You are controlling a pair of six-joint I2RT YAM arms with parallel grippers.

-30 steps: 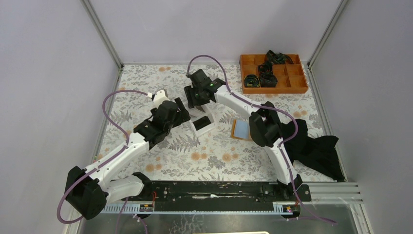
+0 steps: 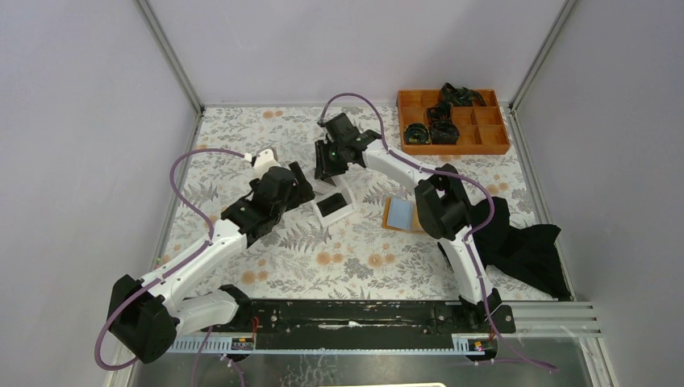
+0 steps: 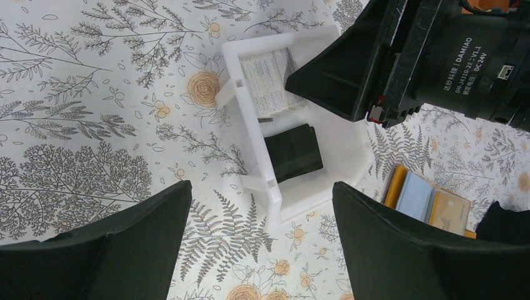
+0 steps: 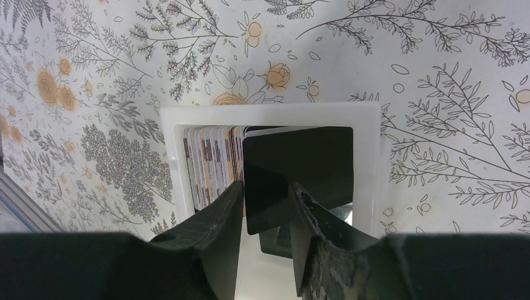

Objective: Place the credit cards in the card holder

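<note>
The white card holder [image 3: 257,144] stands mid-table, with a stack of light-edged cards [image 4: 209,159] in one section and dark cards [image 3: 294,153] in another. A black card [image 4: 299,165] lies slightly askew beside the stack. My right gripper is over the holder, part open, fingertips by that black card; I cannot tell whether it touches it. My left gripper hangs open left of the holder, empty between its fingers.
An orange compartment tray [image 2: 492,121] with black items stands at the back right. A small board with blue and tan items [image 2: 399,213] lies right of the holder, near black cloth [image 2: 528,254].
My right gripper has moved slightly to the right over the holder since a second ago. The left arm has stayed still.
</note>
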